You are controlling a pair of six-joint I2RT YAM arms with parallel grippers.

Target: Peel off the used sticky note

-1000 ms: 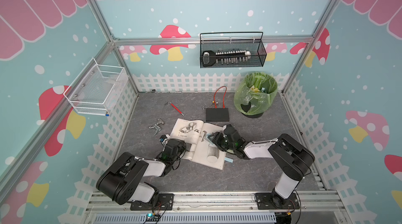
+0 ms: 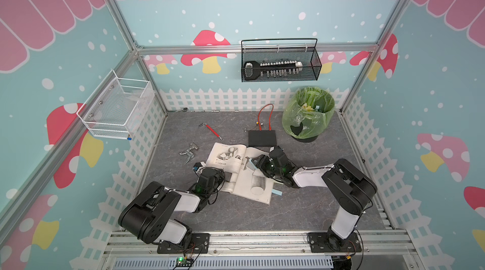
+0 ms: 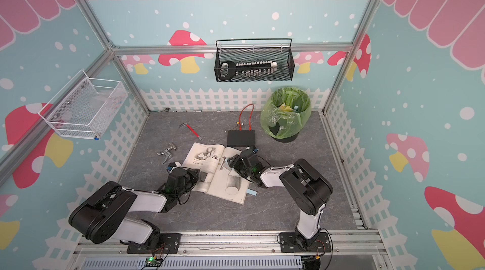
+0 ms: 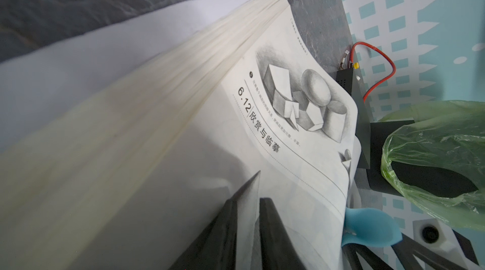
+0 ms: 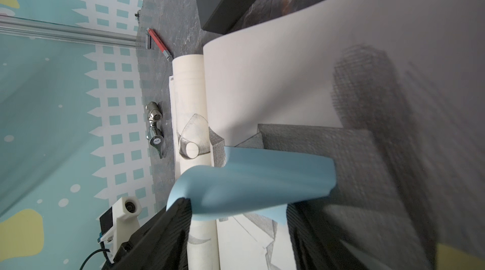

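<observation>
An open sketch book (image 2: 252,189) lies on the grey table. A blue sticky note (image 5: 272,169) curls up from the right page, just beyond the fingers of my right gripper; whether they pinch it I cannot tell. In the left wrist view my left gripper rests on the left page, with a raised fold of paper at its dark fingers; how far apart they stand is unclear. Another blue strip (image 2: 276,192) sticks out at the book's lower right edge.
A bin with a green bag (image 2: 308,113) stands at the back right. A dark box (image 2: 261,137) with a red cord lies behind the book. A red-handled tool (image 2: 214,132) and metal parts (image 2: 190,152) lie left. Baskets hang on the walls.
My right gripper has lifted and shifted slightly toward the back of the table, the blue note at its fingers showing more. The left arm has moved only a little.
</observation>
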